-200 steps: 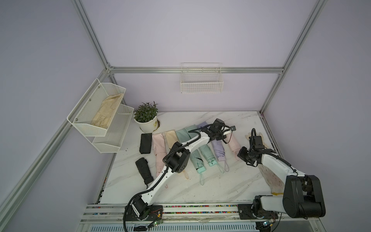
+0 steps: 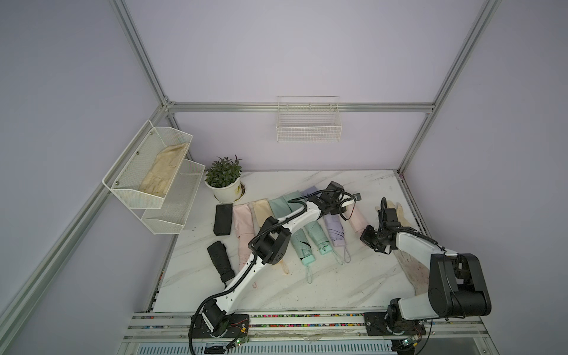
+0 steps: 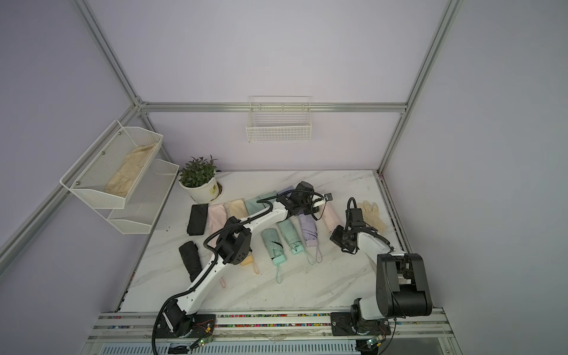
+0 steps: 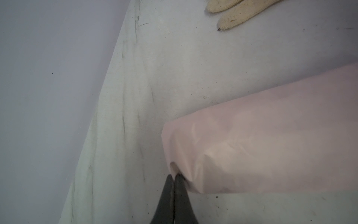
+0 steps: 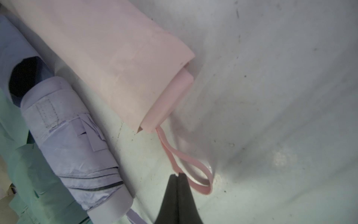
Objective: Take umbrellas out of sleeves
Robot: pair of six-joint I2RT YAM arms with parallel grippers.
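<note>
The pink umbrella lies in its pink sleeve (image 4: pixel 261 138) at the right end of the row. In the left wrist view, my left gripper is shut on a corner of the sleeve's closed end, where the cloth puckers. In the right wrist view, the umbrella's pink handle end (image 5: pixel 171 99) sticks slightly out of the sleeve's mouth, and a wrist strap (image 5: pixel 192 160) hangs from it. My right gripper is shut with the strap's loop pinched at its fingertips. The rest of the umbrella is hidden inside the sleeve.
Beside it lies a lavender umbrella (image 5: pixel 82 149) out of its sleeve. Further left are green umbrellas (image 2: pixel 300 245), a pink one (image 2: pixel 243 230) and a black one (image 2: pixel 220 261) by a black sleeve (image 2: pixel 223 219). Gloves (image 3: pixel 371 216) lie at right. The front middle of the table is bare.
The right arm has shifted slightly left, bringing its gripper closer to the pink umbrella's handle end. The left arm and the umbrellas show no visible movement.
</note>
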